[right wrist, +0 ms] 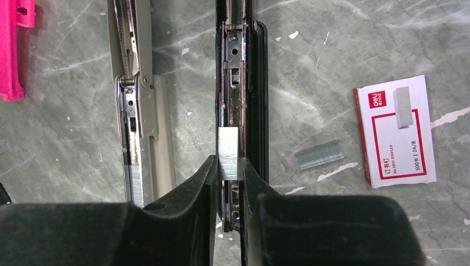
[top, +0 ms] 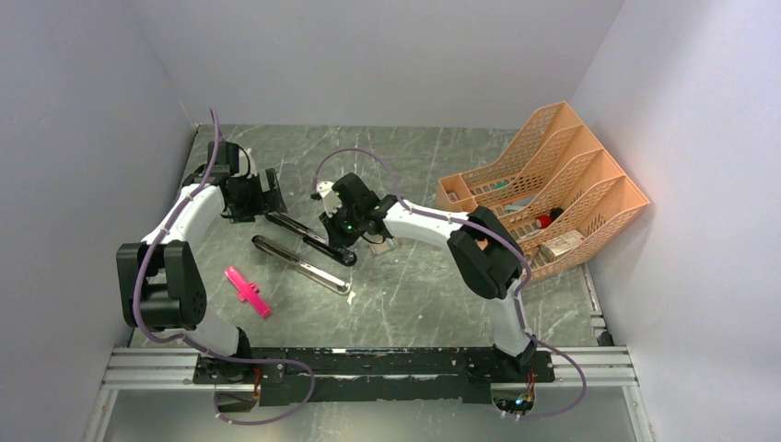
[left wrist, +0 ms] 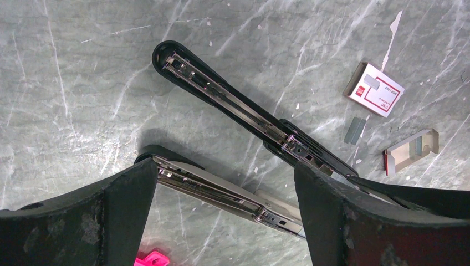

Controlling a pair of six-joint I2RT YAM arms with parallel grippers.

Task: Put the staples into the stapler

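Note:
The black stapler (right wrist: 235, 94) lies opened flat on the table, its metal magazine bared. Over that magazine my right gripper is shut on a silver staple strip (right wrist: 228, 145), one finger at each long side. The strip lies along the channel; whether it is fully seated I cannot tell. Near the stapler's far end in the top view, my left gripper (top: 274, 190) stands open; in its wrist view there is nothing between its fingers. A grey stapler (left wrist: 221, 191), also opened, lies alongside, with staples (right wrist: 136, 185) in its channel.
Beside the black stapler are a loose staple strip (right wrist: 320, 154) and a white and red staple box (right wrist: 396, 133). A pink object (top: 247, 292) lies at the front left. The orange divided rack (top: 599, 198) stands on the right. Between rack and staplers the table is mostly clear.

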